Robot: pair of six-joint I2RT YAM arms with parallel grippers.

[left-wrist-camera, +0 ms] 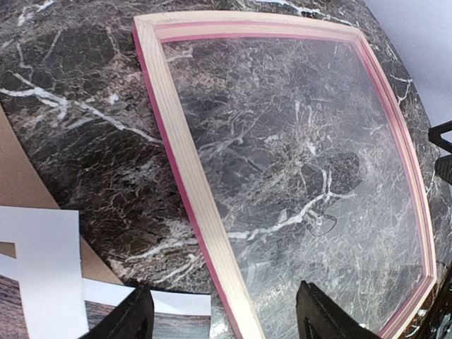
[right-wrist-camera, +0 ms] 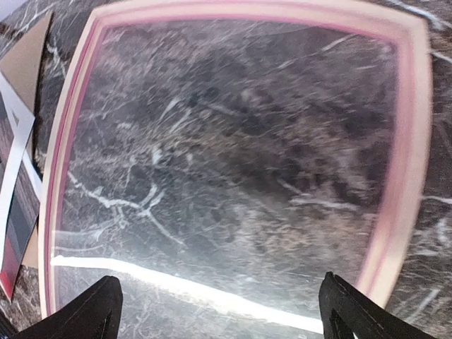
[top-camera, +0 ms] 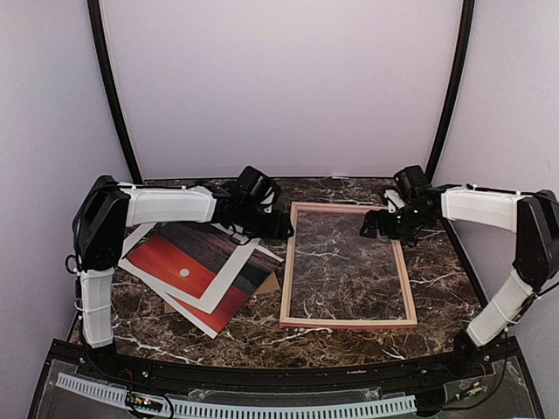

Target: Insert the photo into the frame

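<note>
An empty pale wood frame (top-camera: 285,271) with a clear pane lies on the marble table, right of centre. Left of it lie overlapping photo prints (top-camera: 179,266) with orange-and-dark images and white borders, over brown board (top-camera: 266,285). My left gripper (top-camera: 279,225) hangs above the frame's upper left side, open; in the left wrist view its fingertips (left-wrist-camera: 138,314) show at the bottom with nothing between them. My right gripper (top-camera: 381,223) is open above the frame's upper right; in the right wrist view its fingertips (right-wrist-camera: 346,314) show over the pane.
Bare marble table (top-camera: 445,288) shows right of the frame and along the front. Pale walls bound the sides and back.
</note>
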